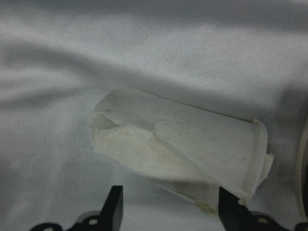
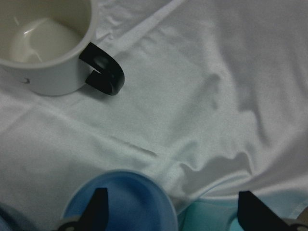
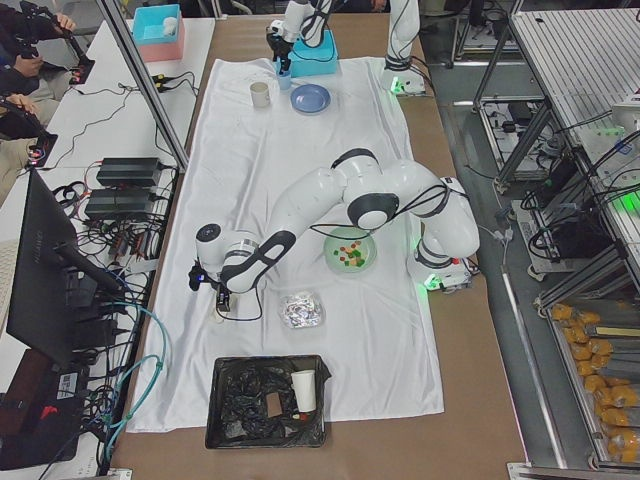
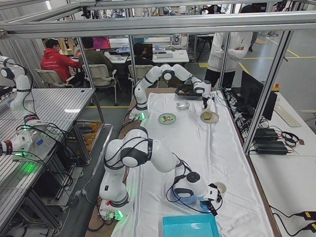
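Observation:
A crumpled white paper cup (image 1: 178,144) lies on its side on the cloth just beyond my left gripper, which is open with nothing between its fingers; in the camera left view that gripper (image 3: 215,280) hangs at the cloth's left side. My right gripper is open over a blue cup (image 2: 125,197), with a white mug (image 2: 53,72) with a black handle above left. In the camera right view it (image 4: 212,202) is beside the mug and the teal tray (image 4: 190,227).
A black lined bin (image 3: 265,428) holds a white cup and scraps. A foil container (image 3: 302,311), a green plate with food pieces (image 3: 335,262), a blue plate (image 3: 311,98) and, in the camera right view, a tan plate (image 4: 214,117) stand on the cloth. The middle is largely clear.

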